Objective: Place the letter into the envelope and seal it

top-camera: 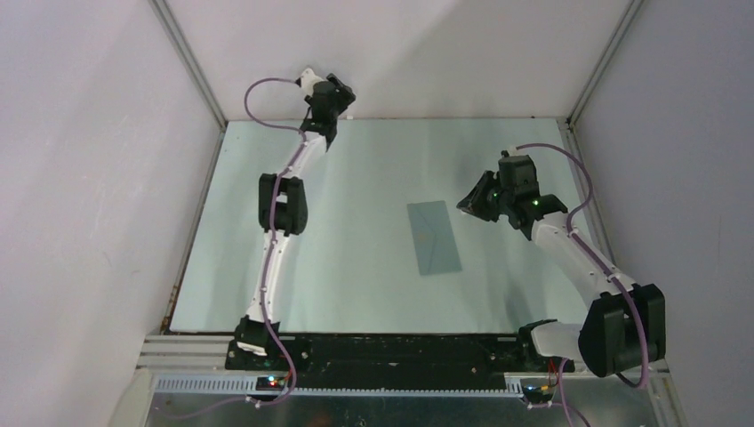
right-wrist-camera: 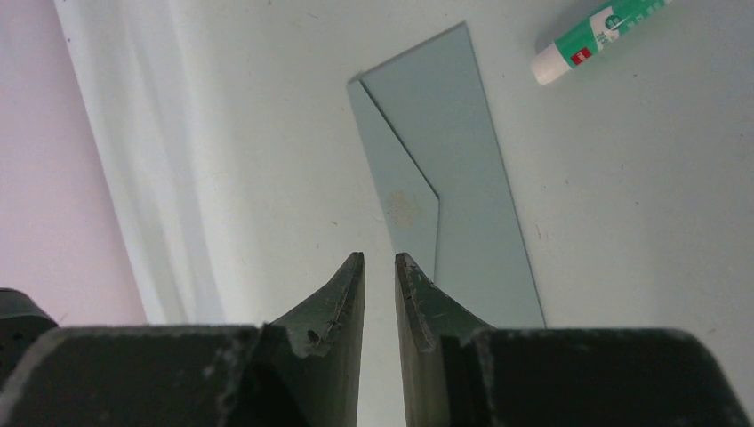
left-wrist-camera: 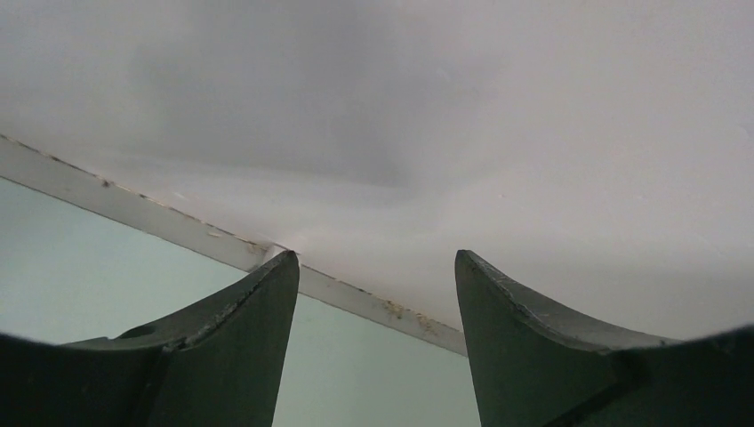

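Observation:
The pale grey-green envelope (top-camera: 434,237) lies right of the table's middle; its folded flap shows in the right wrist view (right-wrist-camera: 471,178). A green glue stick (right-wrist-camera: 600,36) with a white cap lies beside it, mostly hidden by the arm from above. My right gripper (top-camera: 471,206) hangs over that area, narrowly open with nothing between its fingers. At the back left, my left gripper (top-camera: 345,89) is open and empty, facing the back wall and table edge. No separate letter is distinguishable.
The table (top-camera: 364,294) is otherwise clear, especially its middle and left. Pale walls enclose it at the back and both sides, with a rail along the back edge (left-wrist-camera: 356,298).

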